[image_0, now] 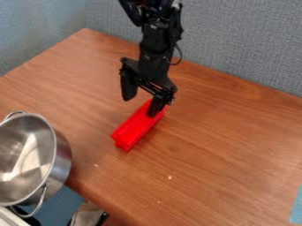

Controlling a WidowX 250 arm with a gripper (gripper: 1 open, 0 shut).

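My black gripper (143,97) is open above a red bar-shaped object (136,132) that lies diagonally on the wooden table (224,150). One finger reaches down over the far end of the red object; whether it touches cannot be told. The other finger is higher and to the left, over bare wood.
A steel pot (30,159) with handles stands at the left edge, with some clutter below it at the table's edge. Grey padded walls border the back. The right side of the table is clear.
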